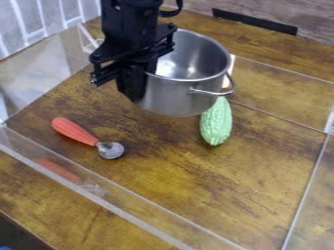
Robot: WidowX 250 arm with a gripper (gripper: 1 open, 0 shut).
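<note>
My black gripper (131, 73) is at the upper middle, over the left rim of a steel pot (183, 83) held up above the table. Its fingertips are at the pot's near-left side, and it appears shut on that rim. A green corn-like vegetable (217, 121) lies on the wooden table behind and right of the pot's bottom. A red-handled utensil (74, 130) with a metal head lies at the left.
Clear walls border the wooden surface (209, 195) at the left and front, with seams at the right. The front middle and right of the table are free.
</note>
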